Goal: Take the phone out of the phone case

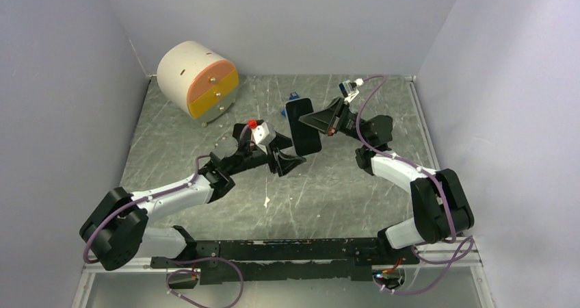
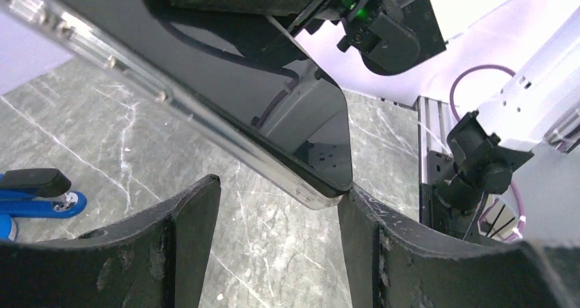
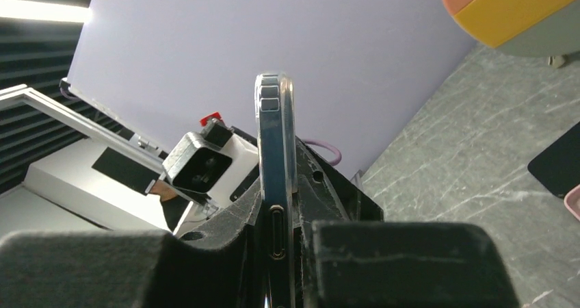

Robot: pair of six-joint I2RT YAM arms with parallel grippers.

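Note:
The phone (image 1: 305, 138) is dark-screened and held above the table, its long side running roughly front to back. A clear case (image 3: 290, 133) runs along its edge in the right wrist view, and the phone is inside it. My right gripper (image 1: 301, 118) is shut on the cased phone, one finger lying across the screen. By the near left corner, my left gripper stands part open. In the left wrist view that corner reaches in front of the right finger (image 2: 362, 236); whether they touch I cannot tell.
A cream rounded drawer box (image 1: 191, 75) stands at the back left. Behind the phone lies a blue object (image 1: 293, 96). A dark flat item (image 3: 562, 161) and a pink-edged one (image 3: 574, 200) rest on the table. The front of the table is clear.

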